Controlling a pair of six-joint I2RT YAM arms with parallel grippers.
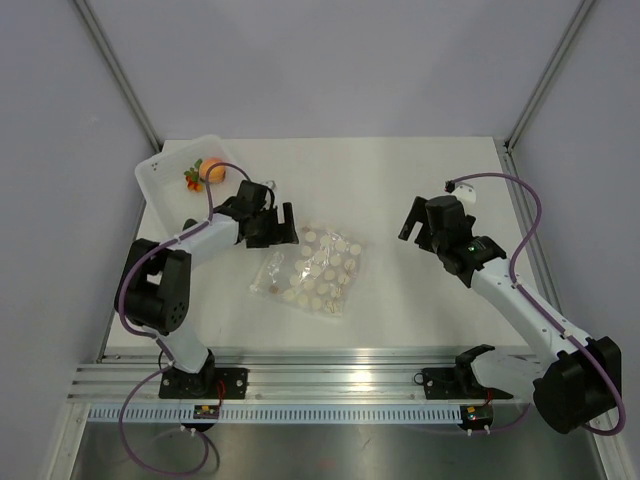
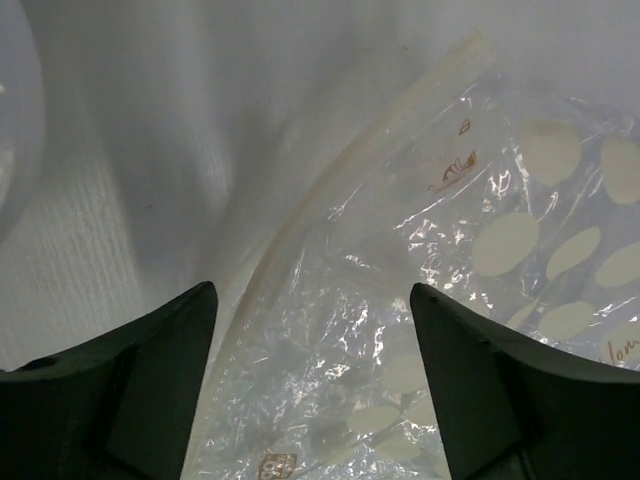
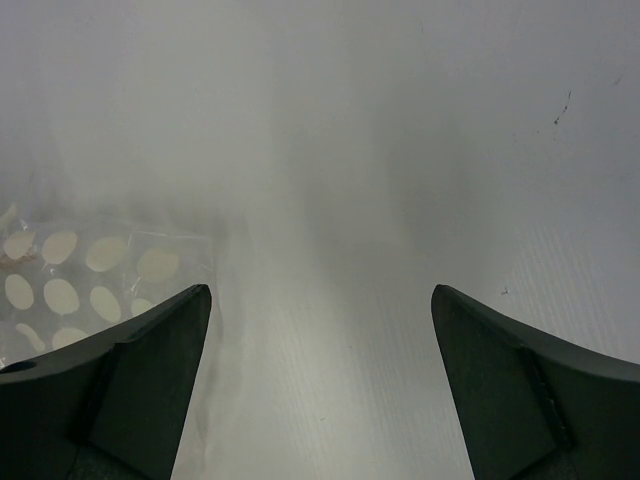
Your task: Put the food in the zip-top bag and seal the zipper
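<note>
A clear zip top bag [image 1: 320,270] with pale dots lies flat on the table. Its pale zipper strip [image 2: 320,185] runs along the left edge and crosses the gap between my left fingers in the left wrist view. My left gripper [image 1: 292,225] hangs over the bag's upper left corner, part open, holding nothing. To the right of the bag, my right gripper [image 1: 408,220] stands open and empty, with the bag's edge [image 3: 110,270] at the left of its view. Food pieces, one orange [image 1: 212,170] and one red and green [image 1: 194,180], lie in the white bin.
The white bin [image 1: 150,185] stands at the back left, partly behind my left arm. Bare table [image 1: 350,180] stretches behind the bag and to its right.
</note>
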